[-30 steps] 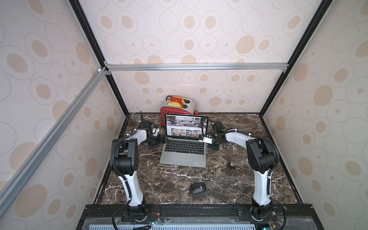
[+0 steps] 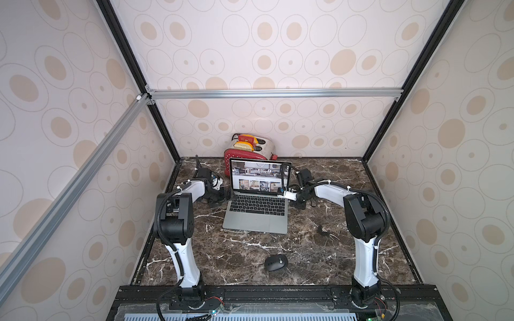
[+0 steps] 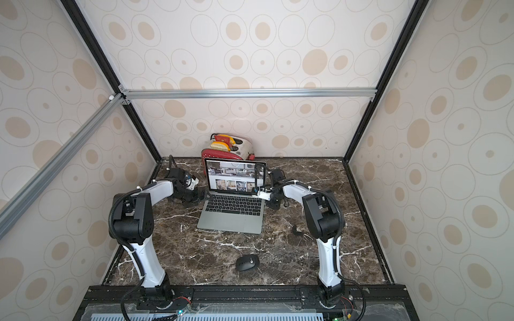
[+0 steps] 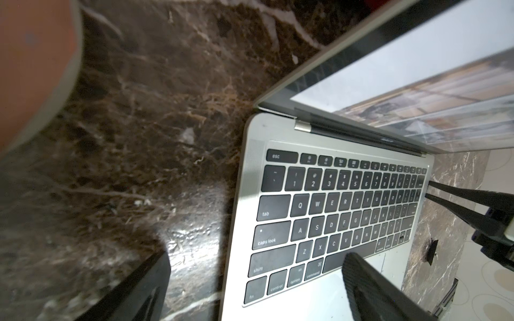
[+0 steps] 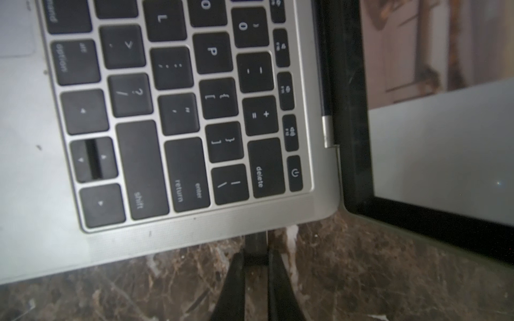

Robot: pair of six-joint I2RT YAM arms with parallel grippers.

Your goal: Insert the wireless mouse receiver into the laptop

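Observation:
The grey laptop (image 2: 250, 221) stands unfolded mid-table, its screen (image 2: 254, 176) lit. At its right side edge, near the screen hinge, my right gripper is shut on a small dark receiver (image 5: 256, 245). In the right wrist view the receiver's far end meets the laptop's edge; the port is hidden below that edge, so how far it goes in cannot be told. My left gripper is open at the laptop's left side, its fingers (image 4: 152, 278) wide apart with nothing held between them.
A black mouse (image 2: 275, 262) lies in front of the laptop. Behind the screen sits a red and white bag-like object (image 2: 249, 148). A small dark patch (image 2: 322, 230) marks the table right of the laptop. The front table is otherwise mostly clear.

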